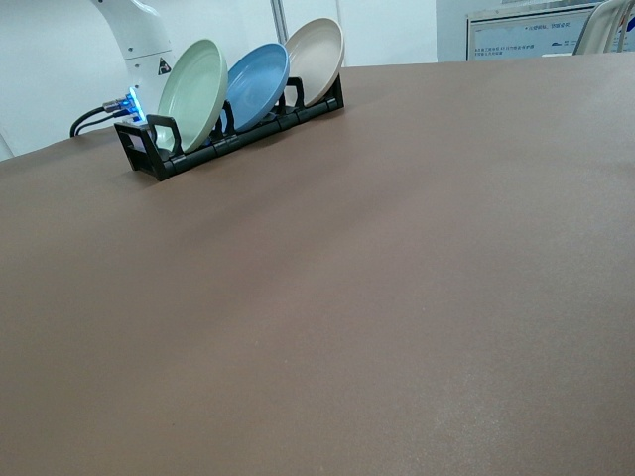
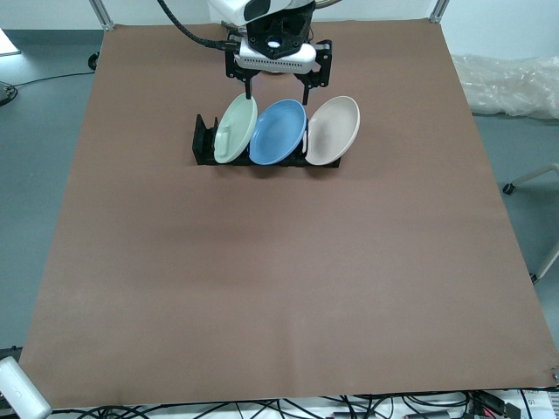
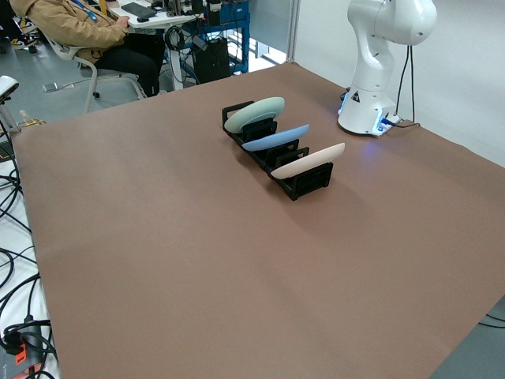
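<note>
A black rack (image 2: pixel 205 147) stands toward the back of the brown table (image 2: pixel 288 262), holding three tilted plates: a green plate (image 2: pixel 235 128), a blue plate (image 2: pixel 278 131) and a white plate (image 2: pixel 332 130). The same green plate (image 1: pixel 191 94), blue plate (image 1: pixel 257 81) and pale plate (image 1: pixel 316 58) show in the top view, and the rack (image 3: pixel 308 180) in the right view. In the left view my gripper (image 2: pixel 276 89) hangs above the back of the rack, its two black fingers apart with nothing seen between them. The top and right views do not show the gripper.
The front and sides of the table are clear. My arm's white base (image 3: pixel 365 110) stands at the back edge with cables. A white cylinder (image 2: pixel 19 388) and many cables lie along one edge. A seated person (image 3: pixel 102 39) is at a desk beyond the table.
</note>
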